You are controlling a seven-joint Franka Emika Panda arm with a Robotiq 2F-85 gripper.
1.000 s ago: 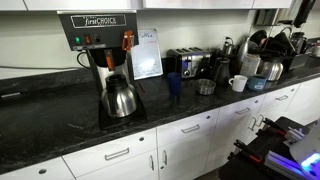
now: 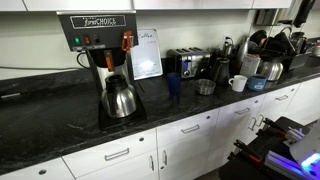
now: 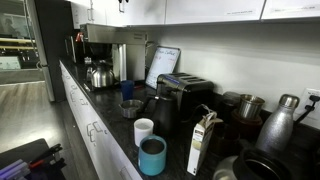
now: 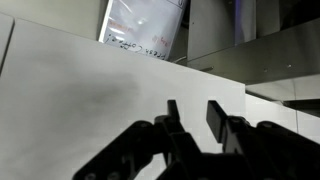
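Observation:
In the wrist view my gripper is open, its two dark fingers spread in front of a plain white surface, with nothing visible between them. In exterior view 1 a coffee maker point(image 2: 100, 24) with a steel carafe point(image 2: 120, 98) in it stands on the black counter. To its right are a dark blue cup point(image 2: 174, 84), a glass bowl point(image 2: 205, 87) and a white mug point(image 2: 239, 83). In exterior view 2 a teal mug point(image 3: 152, 157) and the white mug point(image 3: 143, 131) sit near the counter's front edge.
A toaster point(image 2: 189, 63) and a written sign point(image 2: 146, 53) stand by the wall. In exterior view 2 a carton point(image 3: 201, 143) and a steel bottle point(image 3: 277, 126) crowd the near end. The counter point(image 2: 45, 128) left of the coffee maker is clear.

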